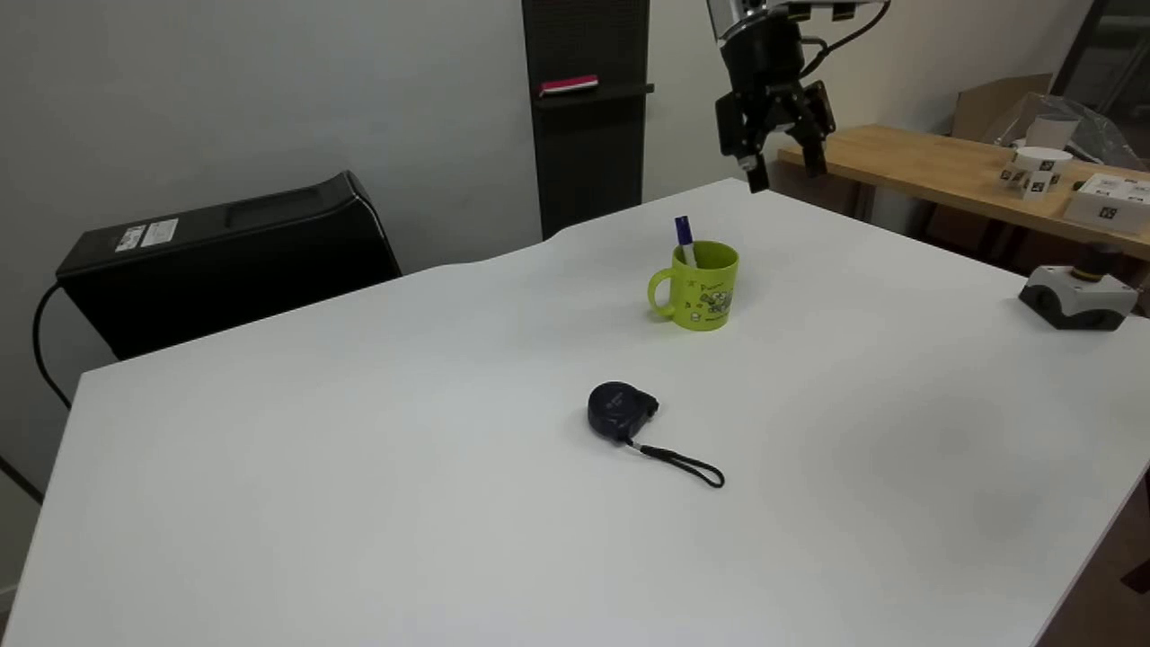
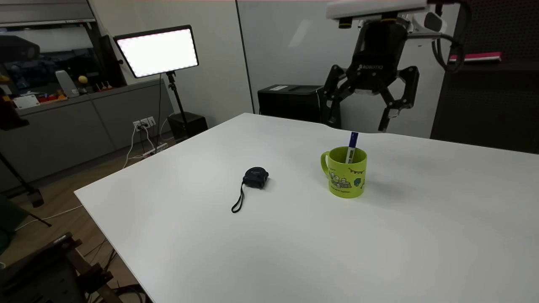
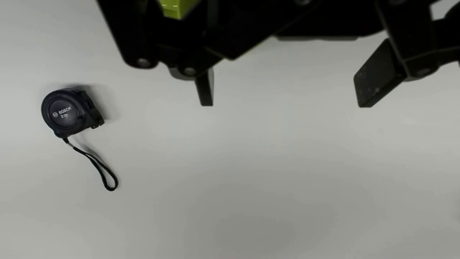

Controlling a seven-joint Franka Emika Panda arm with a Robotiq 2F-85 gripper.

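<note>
A lime-green mug (image 1: pixel 703 298) with printed drawings stands upright on the white table, its handle toward the left in both exterior views. Leaning inside it is a marker (image 2: pixel 352 146) with a blue cap. A dark Bosch tape measure (image 3: pixel 66 113) with a black wrist loop lies apart from the mug. High over the table, above the mug in the second exterior view, my gripper (image 2: pixel 357 126) hangs with its fingers wide apart and nothing between them. In the wrist view the gripper hides most of the mug; only a green patch (image 3: pixel 174 8) shows at the top.
Most of the white table (image 1: pixel 356 485) is bare. A grey and black button box (image 1: pixel 1080 291) sits at its right edge in the first exterior view. A black case (image 1: pixel 232 259) stands behind the far edge.
</note>
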